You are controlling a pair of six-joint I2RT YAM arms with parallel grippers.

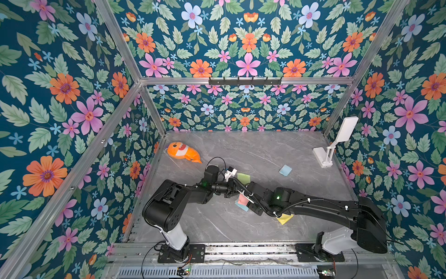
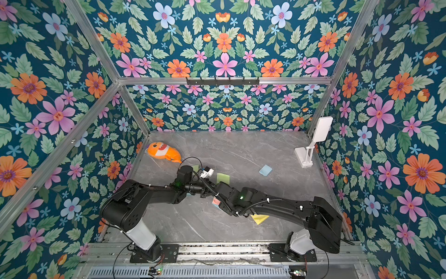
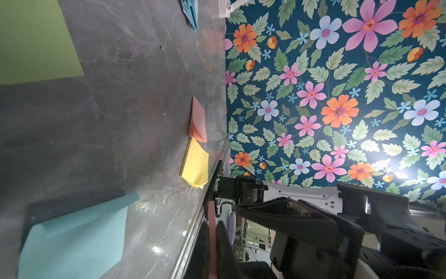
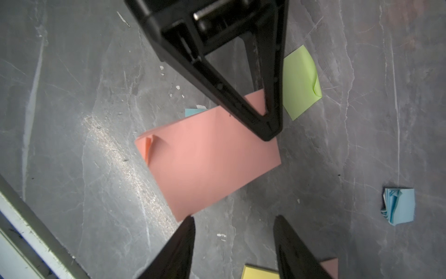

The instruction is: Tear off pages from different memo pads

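Note:
My left gripper is shut on a pink page [image 4: 209, 162], which hangs above the table with one corner curled. In the left wrist view that page shows edge-on as a thin strip between the fingers. Facing it from the right, my right gripper is open, with an empty gap between its fingers. On the table, a yellow pad [image 3: 195, 162] and a pink pad [image 3: 198, 121] lie close together. The blue pad [image 1: 285, 170] sits farther back. Both arms cover part of the pink page in the top views.
A loose green page [image 4: 299, 83] and a loose light-blue page [image 3: 79, 241] lie on the table near the grippers. At the back left is an orange plush toy [image 1: 183, 151]; a white lamp [image 1: 327, 153] stands at the back right. The back middle is free.

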